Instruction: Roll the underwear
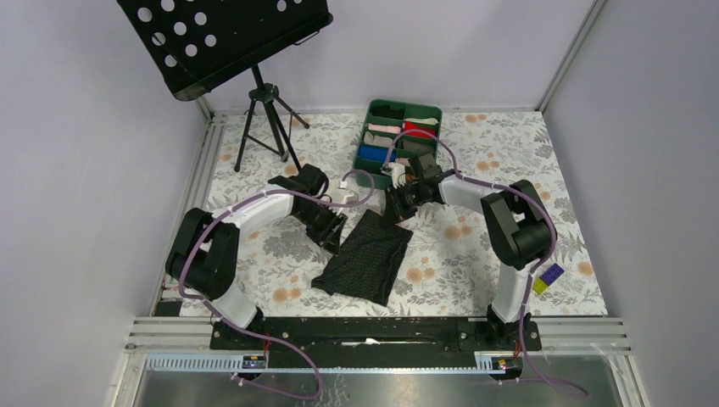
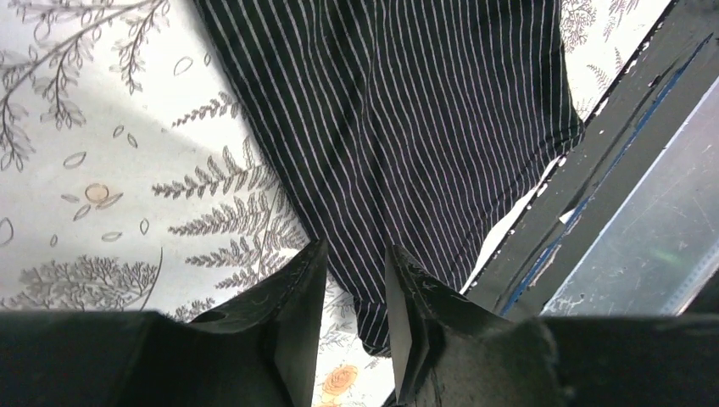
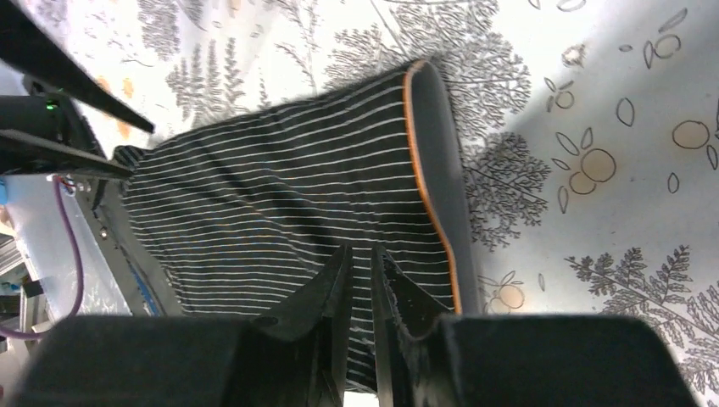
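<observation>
A black pinstriped underwear (image 1: 363, 263) lies spread on the floral mat, one corner folded with an orange-edged band visible in the right wrist view (image 3: 322, 178). My left gripper (image 1: 328, 242) hangs over its upper-left side; its fingertips (image 2: 315, 254) are part open above the cloth (image 2: 407, 127). My right gripper (image 1: 392, 214) is over the upper edge, its fingertips (image 3: 383, 263) slightly apart, with the cloth below. No hold on the cloth shows.
A green divided box (image 1: 373, 114) of folded garments stands behind. A black music stand (image 1: 263, 93) is at the back left. A purple-yellow object (image 1: 549, 275) lies at the right. Mat on either side is mostly clear.
</observation>
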